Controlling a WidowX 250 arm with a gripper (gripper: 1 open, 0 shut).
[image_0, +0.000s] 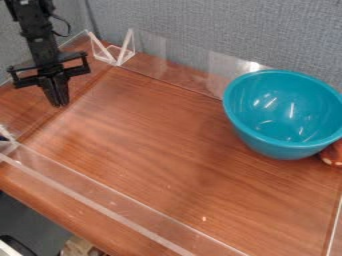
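Observation:
My black gripper (58, 98) hangs low over the left part of the wooden table (174, 175), its fingers pointing down and shut, with nothing visible between them. A turquoise bowl (283, 130) stands empty on the right side of the table, well away from the gripper.
Clear plastic walls edge the table, with a white bracket (115, 55) near the back left. An orange object (331, 155) is partly hidden behind the bowl at the right. The middle of the table is bare, and a grey padded wall stands behind.

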